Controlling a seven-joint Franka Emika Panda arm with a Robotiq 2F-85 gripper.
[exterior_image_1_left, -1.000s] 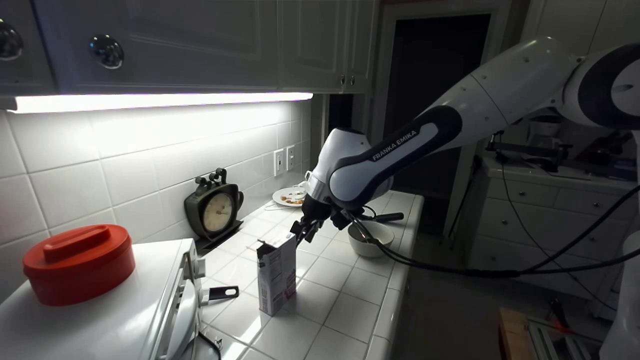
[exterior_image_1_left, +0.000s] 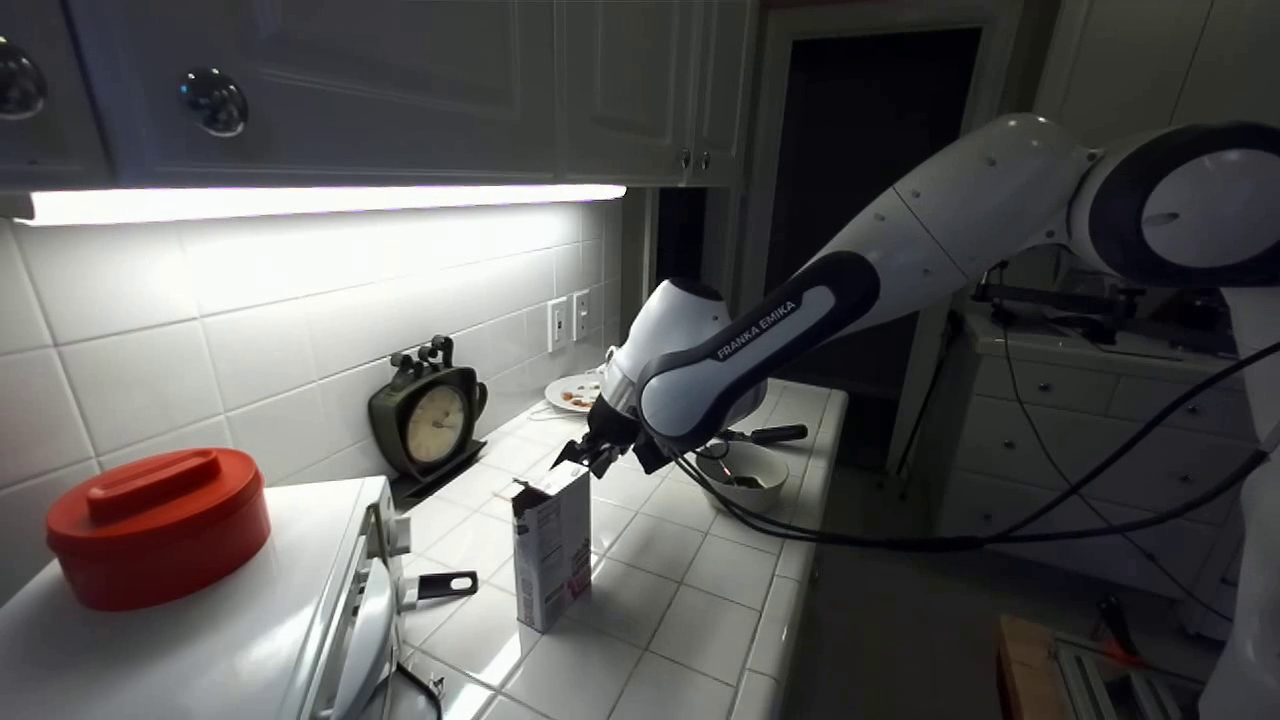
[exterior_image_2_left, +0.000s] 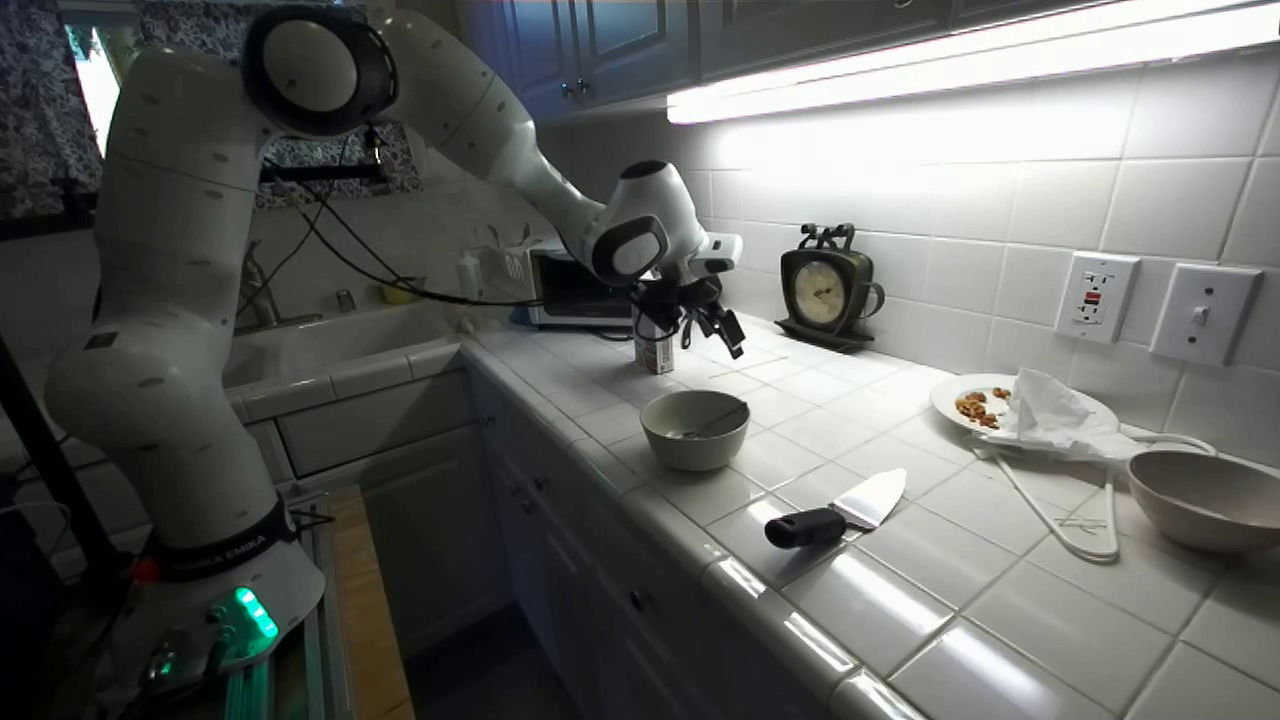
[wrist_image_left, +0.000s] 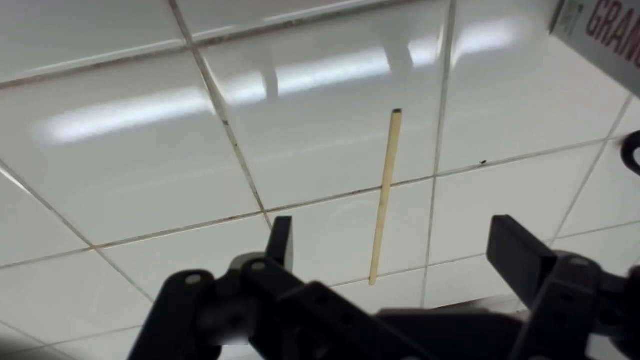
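My gripper is open, its two fingers wide apart with nothing held between them. Beyond the fingertips, in the wrist view, a thin pale wooden stick (wrist_image_left: 385, 192) lies flat on the white tiles, in line with the gap. A cereal box (exterior_image_1_left: 553, 546) stands upright on the counter, its top flaps raised. In exterior view 1 the gripper is just behind the box's top edge; the wrist view catches only a corner of a box with red letters (wrist_image_left: 618, 30) at upper right. Whether gripper and box touch, I cannot tell.
A bowl (exterior_image_2_left: 693, 432) with a utensil inside stands near the counter's front edge. Farther along are a cake server (exterior_image_2_left: 840, 510), a plate with food scraps (exterior_image_2_left: 956, 388) and another bowl (exterior_image_2_left: 1206, 494). An old-style clock (exterior_image_2_left: 824, 292) stands by the wall. Bare tile surrounds the stick.
The arm has shifted left in exterior view 1, bringing the gripper closer to the box's top. The box and the other counter items have stayed put.
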